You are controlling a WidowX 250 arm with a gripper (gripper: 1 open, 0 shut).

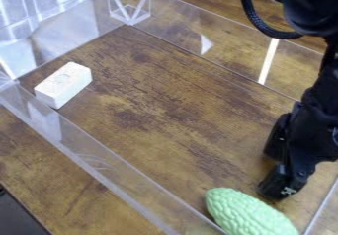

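Observation:
A black robot arm reaches down on the right side of a clear-walled enclosure, its gripper (283, 170) low over the wooden floor, just above and beside a pale green bumpy object (248, 213) shaped like a corn cob or gourd. Whether the fingers are open or shut is hard to make out. A white rectangular block (63, 85) lies in the far left part of the enclosure.
Transparent walls (79, 158) border the wooden floor (158, 120). The middle of the floor is bare. Behind the back left wall is a pale tiled or checked surface.

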